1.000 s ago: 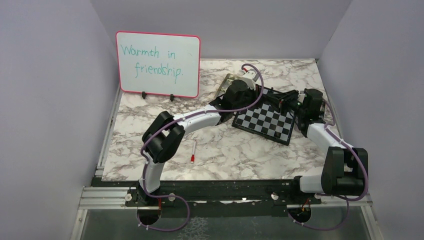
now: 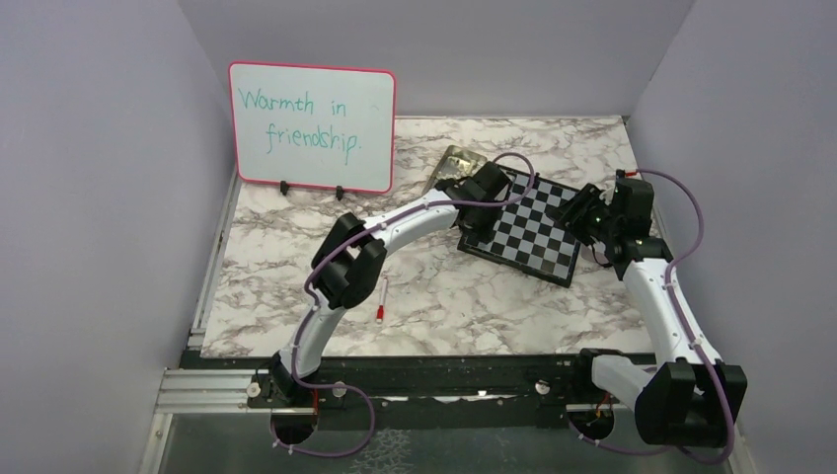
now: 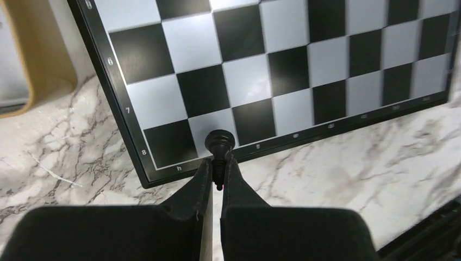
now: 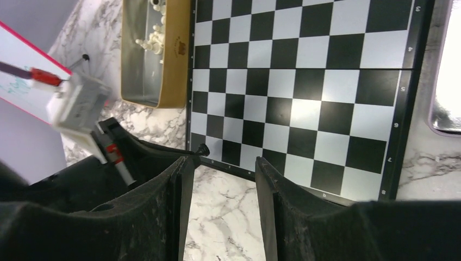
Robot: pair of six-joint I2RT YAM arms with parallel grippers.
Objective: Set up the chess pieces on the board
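The checkered board (image 2: 538,237) lies on the marble table. My left gripper is shut on a black chess piece (image 3: 219,142), held over the board's h-file corner near rank 8; whether it touches the board is unclear. In the right wrist view that dark piece (image 4: 202,149) shows at the board's near-left corner. My right gripper stands open with nothing between its fingers, over the board's right side. A tan box (image 4: 175,81) holding several white pieces lies beside the board.
A silver tray (image 4: 446,81) is at the board's other side. The whiteboard (image 2: 312,123) stands at the back left, and a marker (image 2: 382,301) lies on the table. The front middle of the table is mostly clear.
My left gripper, with the piece, has moved down toward the board's near-left corner. My right arm has drawn back rightward, away from the left gripper and the board's middle.
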